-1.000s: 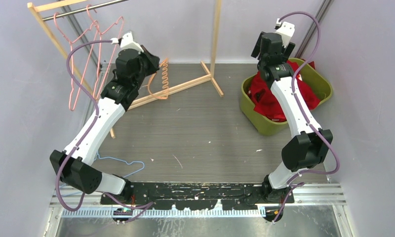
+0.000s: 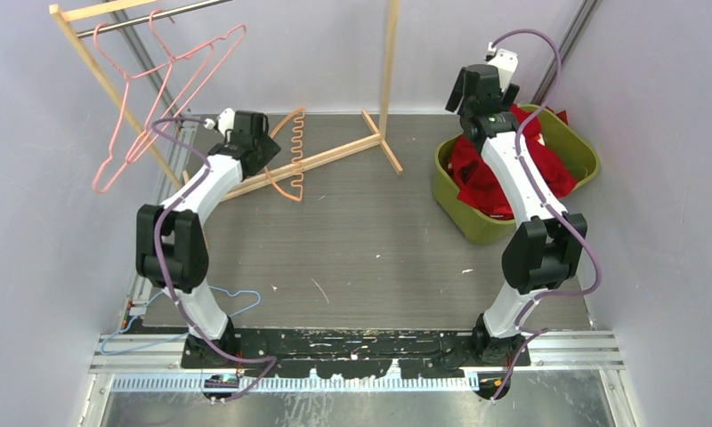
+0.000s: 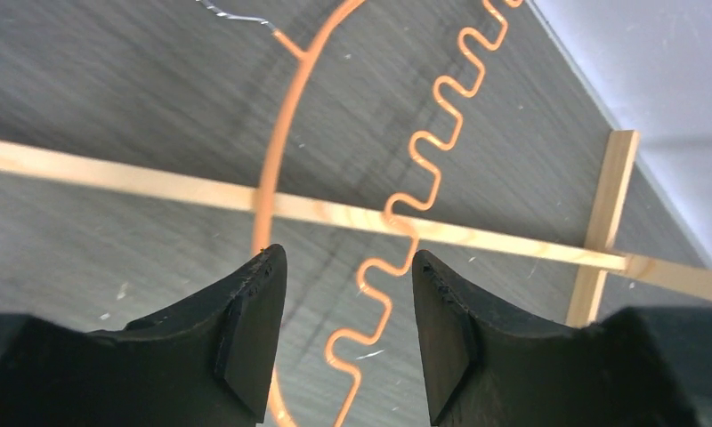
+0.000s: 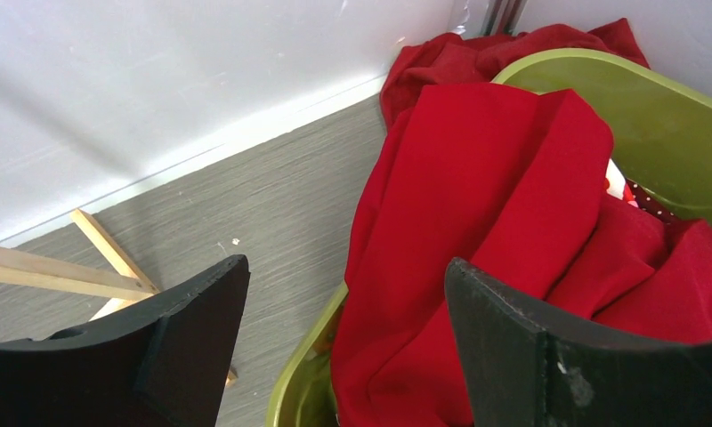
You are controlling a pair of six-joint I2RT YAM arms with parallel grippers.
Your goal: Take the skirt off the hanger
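An orange hanger (image 2: 296, 142), with no cloth visible on it, lies across the wooden bar of the rack base, beneath my left gripper (image 2: 259, 147). In the left wrist view, the open fingers (image 3: 228, 347) are over that hanger (image 3: 281, 124). Red cloth (image 4: 477, 205), possibly the skirt, is heaped in a green bin (image 4: 673, 98) at the right. My right gripper (image 2: 481, 89) is over the bin's back, open, with no cloth held between its fingers.
Pink hangers (image 2: 121, 133) hang on the rail (image 2: 188, 7) at upper left. A blue hanger (image 2: 246, 298) lies at front left. The floor's middle (image 2: 352, 249) is clear.
My left arm has pulled back and lower, over the orange hanger, and the pink hangers have swung. My right arm has shifted slightly left.
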